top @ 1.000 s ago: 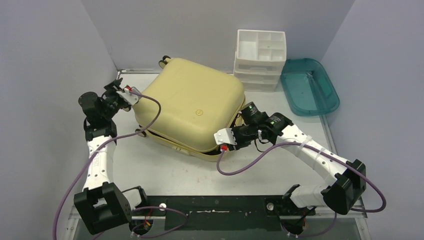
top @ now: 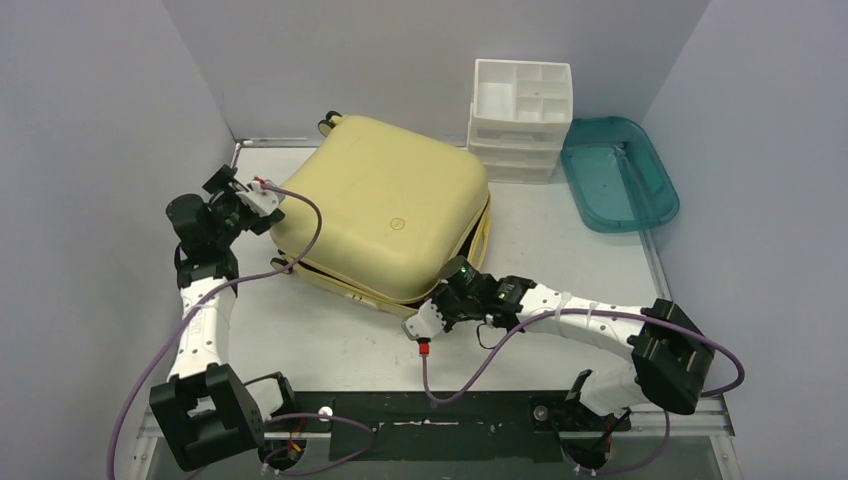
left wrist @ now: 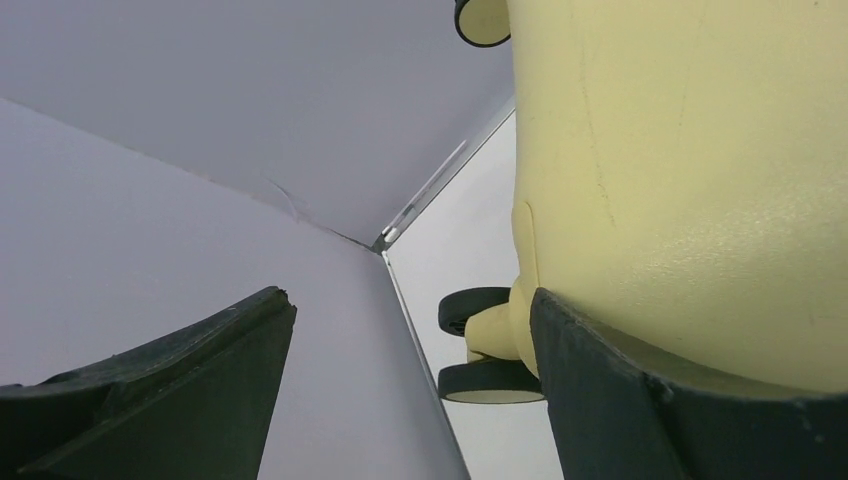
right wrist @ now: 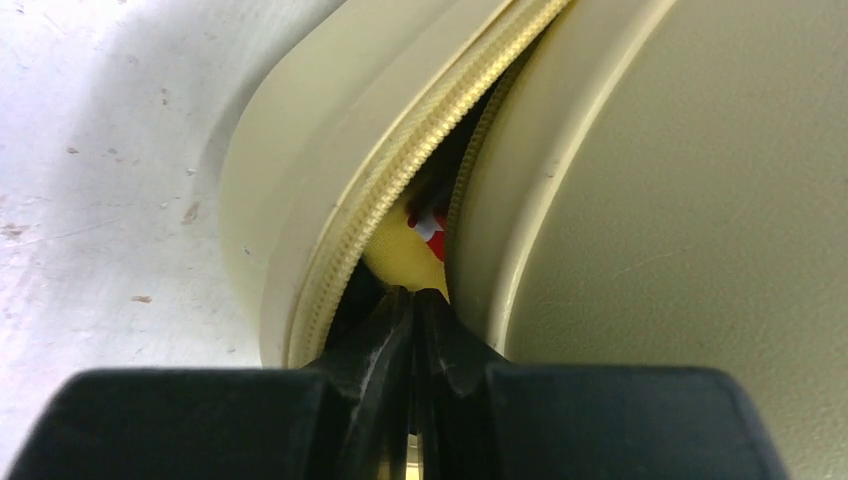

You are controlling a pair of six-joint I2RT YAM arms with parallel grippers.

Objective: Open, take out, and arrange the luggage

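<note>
A pale yellow hard-shell suitcase (top: 385, 205) lies on the white table, its lid gaping slightly at the front right corner. In the right wrist view the zipper (right wrist: 350, 210) is parted, and a yellow cloth-like item (right wrist: 405, 255) with a red and white patch shows inside. My right gripper is shut, its fingertips in the gap between lid and base; whether anything sits between them is hidden. My left gripper is open at the suitcase's left end, one finger against the shell near the wheels (left wrist: 490, 381), nothing between the fingers.
A white drawer organizer (top: 520, 120) stands at the back, with a teal bin (top: 620, 175) to its right. Walls close in the left, back and right sides. Bare table (top: 330, 350) lies in front of the suitcase and to its right.
Along the suitcase's front right corner, my right gripper has moved toward the front and slightly left, now at the lid gap. The left gripper has shifted slightly. The suitcase has stayed nearly still.
</note>
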